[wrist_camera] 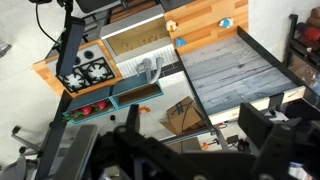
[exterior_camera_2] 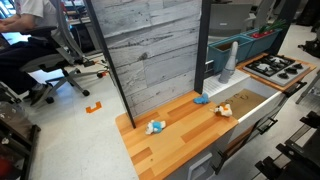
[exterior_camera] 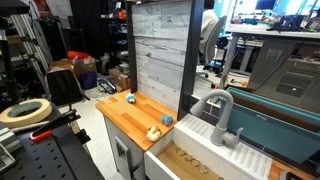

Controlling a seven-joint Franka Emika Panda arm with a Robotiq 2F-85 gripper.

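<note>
Three small items lie on the wooden counter [exterior_camera: 122, 116]: a yellow-and-white one [exterior_camera: 153, 133], a blue one [exterior_camera: 168, 120] and a blue-and-white one [exterior_camera: 130, 98] farther left. Beside the counter, an open drawer [exterior_camera: 183, 172] shows small ring-like shapes on its floor. A grey faucet [exterior_camera: 226, 118] rises behind it. At the bottom of the wrist view, my gripper has its dark fingers [wrist_camera: 131, 119] spread apart, and nothing shows held between them. From that high view, the counter [wrist_camera: 205, 24] and drawer [wrist_camera: 138, 38] appear near the top.
A grey plank wall [exterior_camera_2: 160, 55] stands behind the counter. The teal basin [exterior_camera: 268, 128] lies beyond the faucet, and a stove top [exterior_camera_2: 273, 67] sits at the far end. A roll of tape rests on a dark table at left. A person [exterior_camera_2: 38, 45] sits behind.
</note>
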